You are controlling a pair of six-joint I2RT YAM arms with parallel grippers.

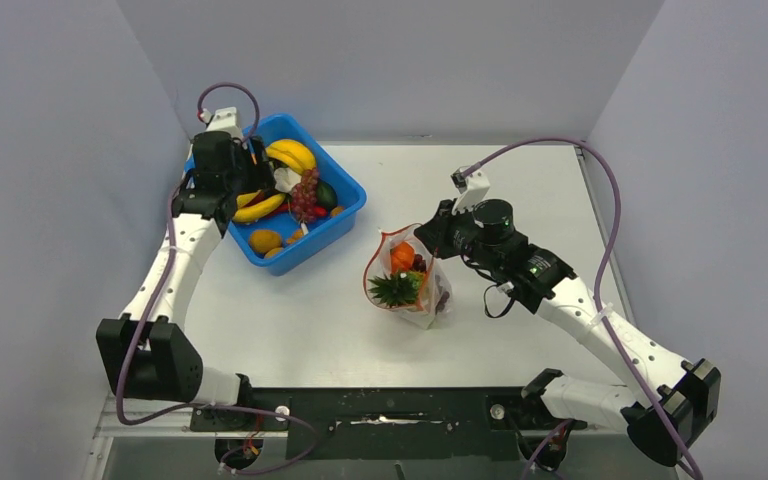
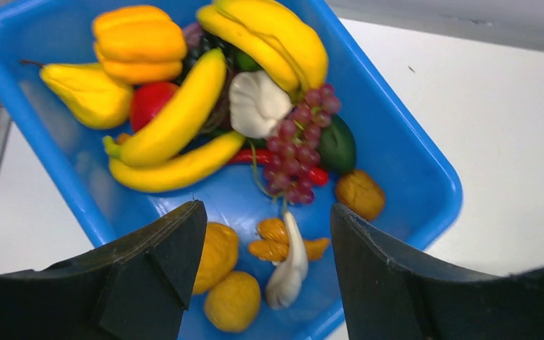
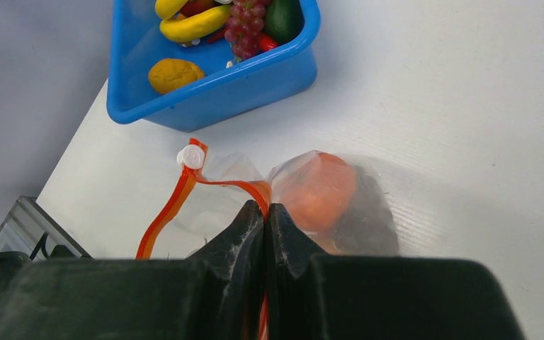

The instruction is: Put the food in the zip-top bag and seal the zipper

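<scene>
The clear zip top bag (image 1: 430, 315) with orange edging stands mouth-open in the middle of the table. Inside it are an orange food (image 1: 402, 256), dark grapes (image 1: 419, 264) and a leafy green top (image 1: 394, 291). My right gripper is shut on the bag's orange rim, and a white slider (image 3: 191, 156) sits at the rim's far corner. My left gripper is open above the blue bin (image 2: 414, 142), nothing between its fingers. Beneath it lie a garlic-like white bulb (image 2: 288, 273), a round yellow-brown food (image 2: 233, 302), bananas (image 2: 173, 117) and red grapes (image 2: 302, 142).
In the bin there are also a yellow pepper (image 2: 139, 44), a pear (image 2: 88, 94) and a dark green avocado (image 2: 337, 145). Bare table (image 1: 360, 355) lies in front of bin and bag. Grey walls close the back and sides.
</scene>
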